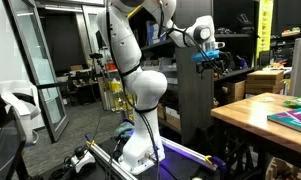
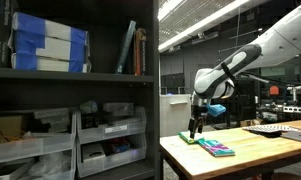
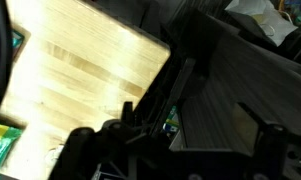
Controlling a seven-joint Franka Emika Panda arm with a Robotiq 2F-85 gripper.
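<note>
My gripper (image 1: 202,70) hangs in the air in front of the dark shelf unit, to the left of the wooden table. In the wrist view its fingers stand wide apart, with one finger (image 3: 127,112) dark against the table's pale edge. Between them show the dark gap beside the table and a bit of something green and colourful. Exterior view 2 has the gripper (image 2: 197,127) near the table's left end. On the table lie a flat package with a colourful cover (image 2: 216,147) and a green-edged one (image 2: 190,138).
Grey bins (image 2: 108,148) with assorted items fill the shelf, with blue-and-white boxes (image 2: 50,45) above. Cardboard boxes (image 1: 264,82) stand behind the table. A laptop-like flat object (image 2: 268,130) lies farther along the tabletop. Much of the wooden surface is bare.
</note>
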